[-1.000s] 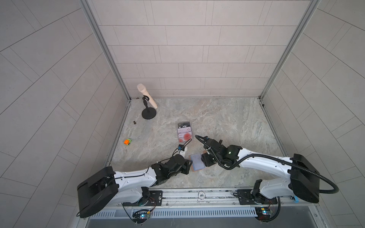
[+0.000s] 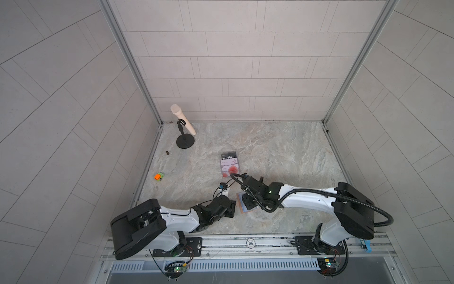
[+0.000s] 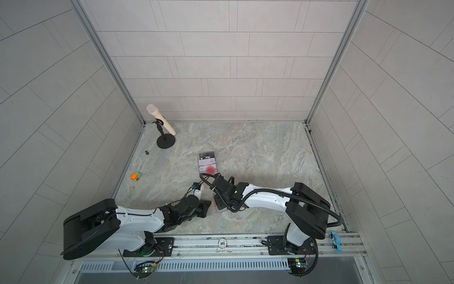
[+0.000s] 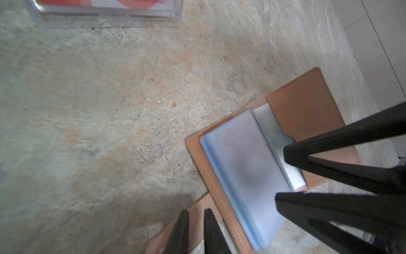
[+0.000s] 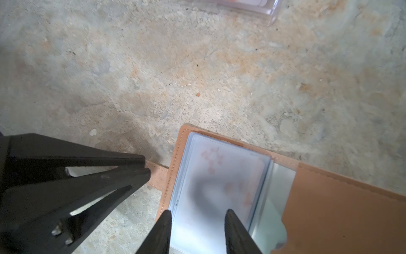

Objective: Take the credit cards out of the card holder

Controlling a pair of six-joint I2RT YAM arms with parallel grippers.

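Observation:
The open tan card holder [image 5: 340,211] lies at the front middle, with a stack of clear-blue cards [image 5: 213,186] in it and a pale pocket beside them. My left gripper is low over the holder's outer tan flap, its fingertips a short gap apart; I see nothing held. My right gripper stands open over the card stack, one finger toward each long side. Both arms largely hide the holder in the top views.
A clear card box [image 2: 229,163] lies behind the holder. A microphone [image 2: 189,124] with black stand [image 2: 185,141] stands back left; a small orange toy [image 2: 158,176] lies left. The back right is clear.
My right arm has moved left, toward my left gripper and over the card holder, covering more of it. The left arm has shifted slightly right.

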